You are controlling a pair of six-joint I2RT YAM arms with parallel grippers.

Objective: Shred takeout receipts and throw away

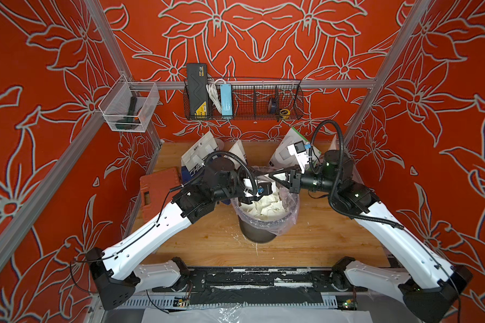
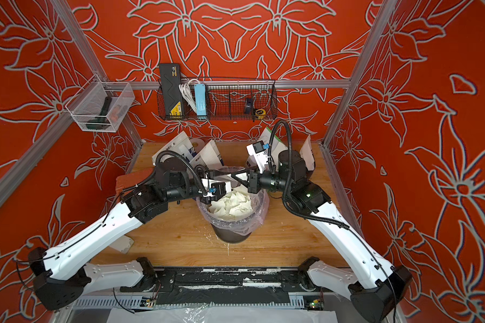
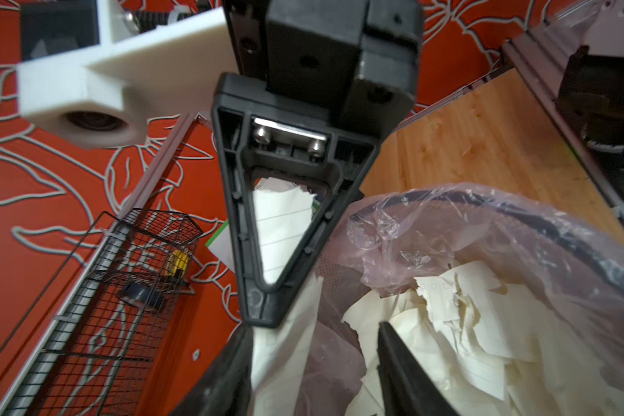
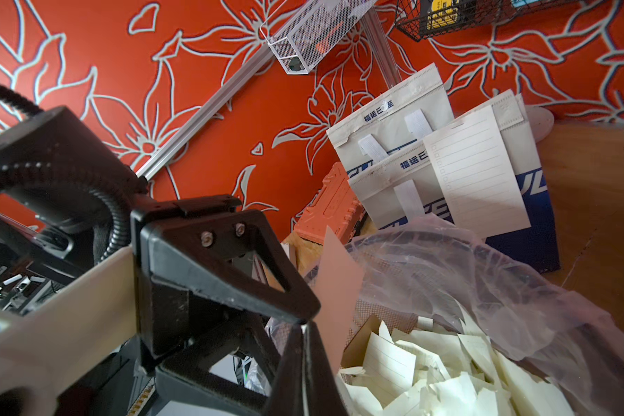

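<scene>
A lined paper strip hangs upright over the bin; in the right wrist view this paper strip (image 4: 337,298) is nearly edge-on. My right gripper is shut, its tips together at the strip's edge with the thin paper between them. Apart stand the fingers of my left gripper; the strip shows in the gap, and whether they touch it is unclear. Below both is the grey bin (image 1: 257,233) with a clear plastic liner (image 1: 292,209). Torn cream paper pieces (image 1: 265,205) lie heaped inside it.
Blue-white paper bags (image 4: 495,228) stand behind the bin at left, another bag (image 1: 281,153) behind at right. An orange case (image 1: 160,192) lies to the left. A wire basket (image 1: 261,102) hangs on the back wall. The front table is mostly clear.
</scene>
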